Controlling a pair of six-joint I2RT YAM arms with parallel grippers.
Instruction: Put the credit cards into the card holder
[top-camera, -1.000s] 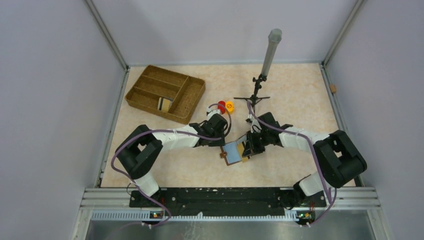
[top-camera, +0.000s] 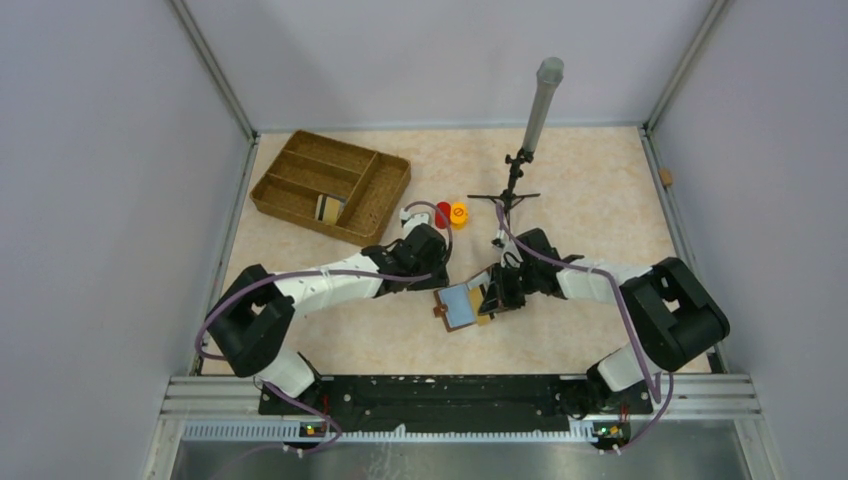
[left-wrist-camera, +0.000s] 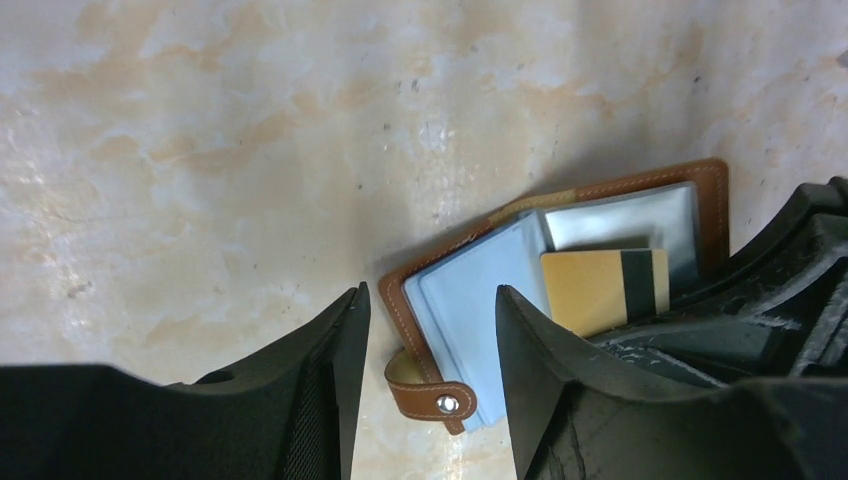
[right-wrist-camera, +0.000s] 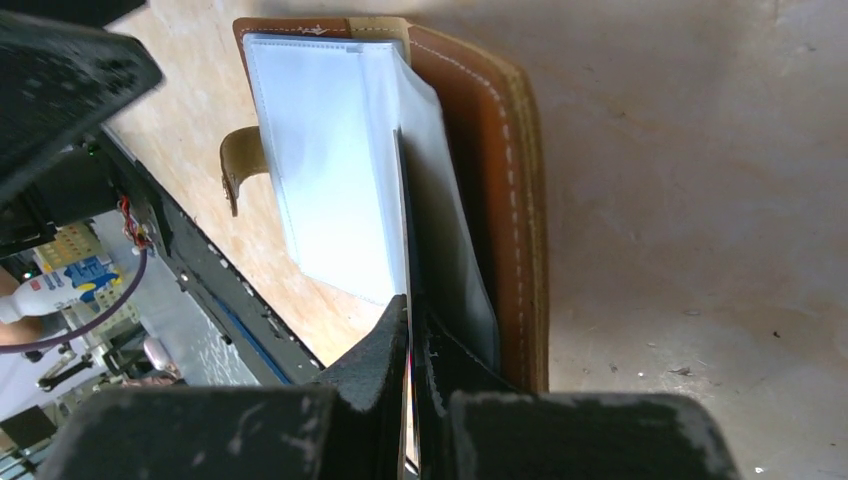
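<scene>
A brown card holder (top-camera: 459, 309) with clear sleeves lies open on the table between my two grippers. In the left wrist view, a gold card (left-wrist-camera: 590, 285) with a black stripe lies over the holder's clear sleeves (left-wrist-camera: 480, 290). My right gripper is shut on this card, seen edge-on as a thin line (right-wrist-camera: 405, 220) at the mouth of a sleeve. How deep the card sits in the sleeve is hard to tell. My left gripper stands open above the holder's strap end, nothing between its fingers. Another card (top-camera: 329, 209) is in the brown box.
The divided brown box (top-camera: 390, 195) stands at the back left. Red and yellow round objects (top-camera: 459, 214) and a stand with a grey pole (top-camera: 540, 105) are behind the grippers. Table on the far right and front left is clear.
The holder has shifted slightly left since a second ago, and the right gripper has too. Lately my left arm has drawn away leftward from the holder.
</scene>
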